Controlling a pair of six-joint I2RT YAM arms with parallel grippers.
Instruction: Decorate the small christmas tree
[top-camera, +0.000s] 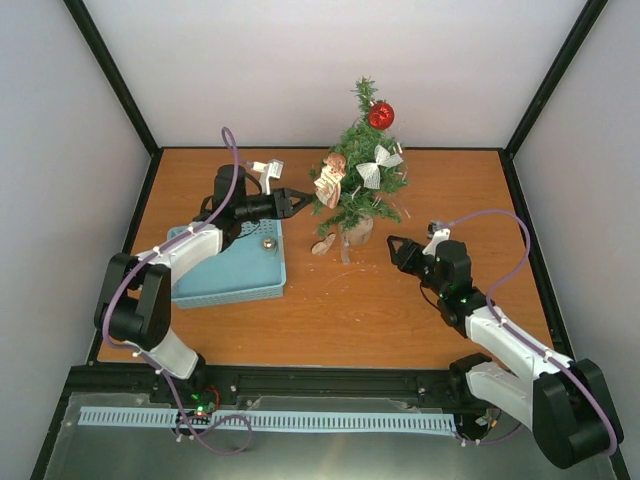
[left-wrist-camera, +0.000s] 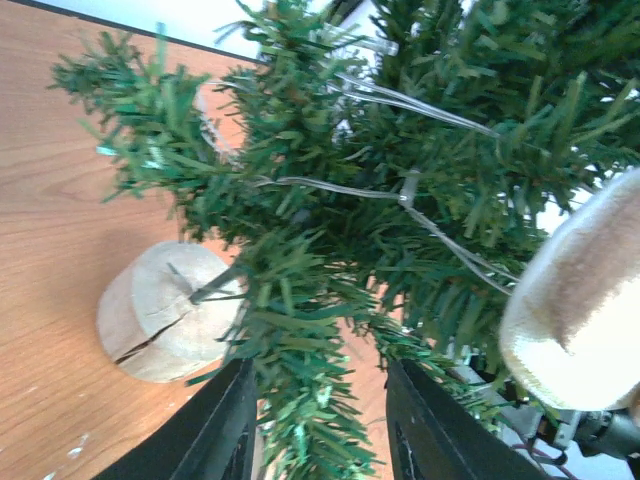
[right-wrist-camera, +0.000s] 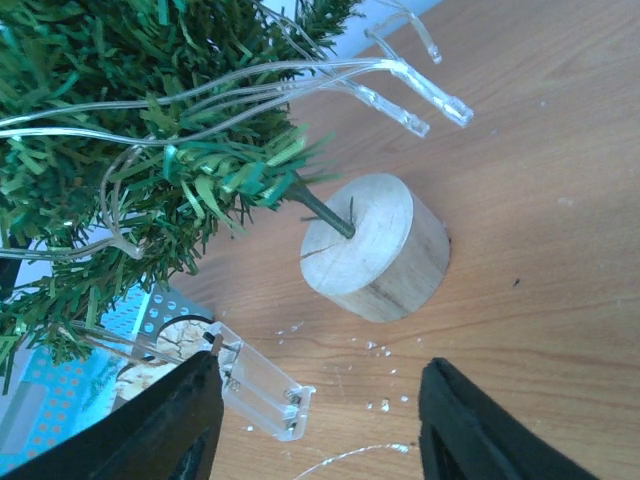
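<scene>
The small Christmas tree (top-camera: 370, 150) stands upright on a round wooden base (right-wrist-camera: 380, 250) near the back of the table. A red bauble (top-camera: 381, 115) is near its top, with a pale bow (top-camera: 377, 166) and a striped cream-and-brown decoration (top-camera: 330, 181) lower down. At the tree's left side is my left gripper (top-camera: 303, 203), open; branches show behind the gap between its fingers. To the right of and in front of the base, my right gripper (top-camera: 396, 250) is open, with bare table between its fingers.
A light blue basket (top-camera: 230, 294) stands left, partly under the left arm, with a shiny gold bauble (top-camera: 269, 243) inside. A clear battery box (right-wrist-camera: 262, 385) and wooden slice (right-wrist-camera: 178, 345) hang from the tree near the base. The front middle is free.
</scene>
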